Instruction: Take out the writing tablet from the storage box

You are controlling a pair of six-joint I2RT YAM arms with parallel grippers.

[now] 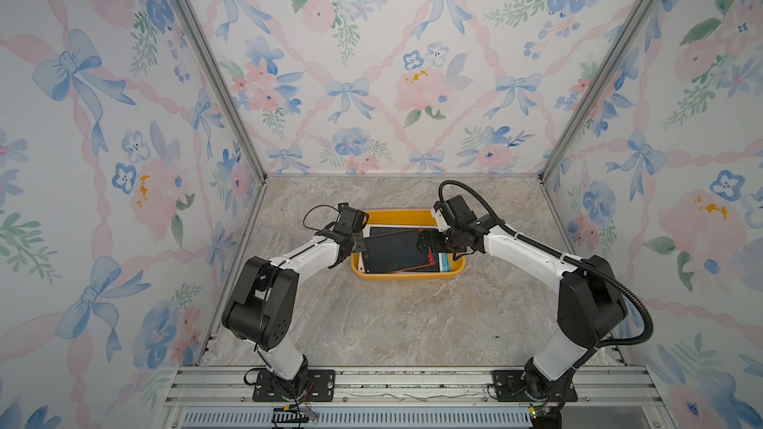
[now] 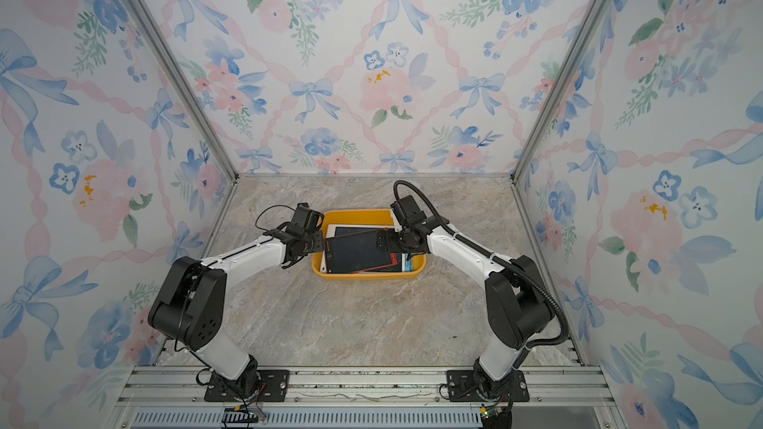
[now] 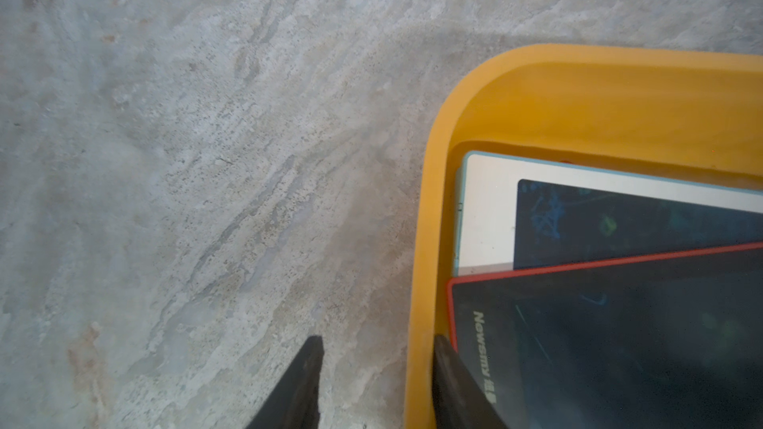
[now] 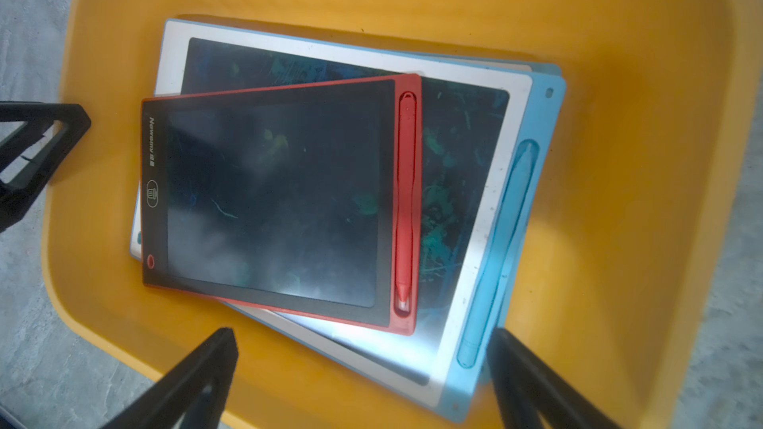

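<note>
A red-framed writing tablet [image 4: 274, 198] lies aslant on a larger white and blue tablet [image 4: 500, 270] inside the yellow storage box [image 4: 612, 270]. In the left wrist view the fingers of my left gripper are apart, the box's left rim showing between them; the right-hand finger [image 3: 465, 393] overlaps the rim's inner edge. Contact cannot be made out. My right gripper is wide open over the box, its blurred fingers [image 4: 198, 373] on either side of the tablets' near edges, with nothing held.
Bare marbled table [image 1: 405, 325] surrounds the box. The left gripper's black finger [image 4: 47, 143] reaches the box's left rim in the right wrist view. A gap between the tablets and the box's right wall is free.
</note>
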